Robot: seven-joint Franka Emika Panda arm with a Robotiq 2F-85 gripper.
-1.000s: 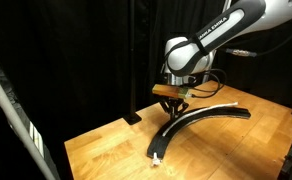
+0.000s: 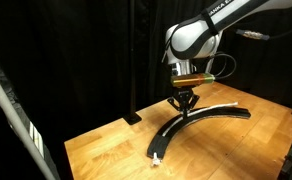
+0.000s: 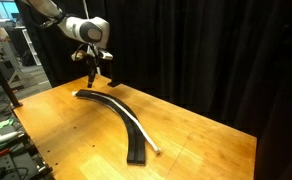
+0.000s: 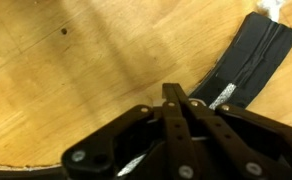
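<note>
A black curved strip (image 2: 211, 115) lies on the wooden table, bending from the near left to the right. A white cord or rod runs along it; in the second exterior view this white length (image 3: 136, 122) lies beside the strip's outer curve toward the near end. My gripper (image 2: 184, 112) points down near the strip's end with the white scrap. From the wrist, the black strip (image 4: 256, 60) passes under the fingers, with a pale stretch (image 4: 224, 96) on it. The fingertips (image 4: 170, 92) appear close together. Whether anything is between them is hidden.
A small dark block (image 2: 132, 118) stands at the table's back edge by the black curtain. Bare wooden table (image 2: 101, 150) is clear to the left and in front of the strip. A loose white scrap (image 4: 272, 8) lies at the strip's end.
My gripper has shifted to the right along the strip, and the wrist has turned. The strip and white length look unmoved.
</note>
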